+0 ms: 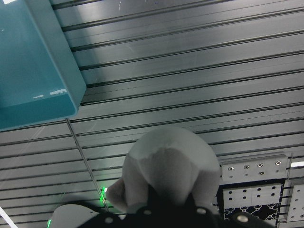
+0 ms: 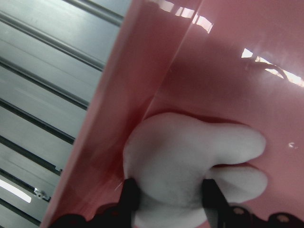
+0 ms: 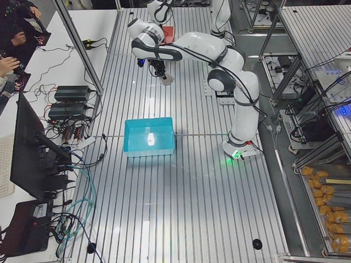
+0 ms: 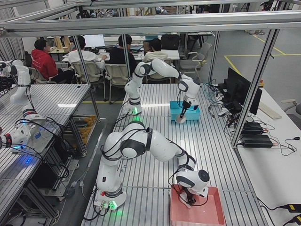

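Observation:
A teal bin (image 3: 148,150) (image 1: 71,76) stands on the slatted table. My left gripper (image 3: 159,74) (image 4: 183,115) is raised near it, shut on a pale grey soft toy (image 3: 166,80) (image 1: 171,166), which hangs below the fingers. My right gripper is down inside the red bin (image 4: 211,214) (image 2: 237,85), its fingers around a white soft toy (image 2: 166,152) lying by the bin's wall; whether they are closed on it I cannot tell.
A monitor (image 3: 27,148), cables and black boxes (image 3: 71,94) line the table's left side in the camera left view. Bare table surrounds the teal bin. A frame post (image 4: 244,94) rises at the edge.

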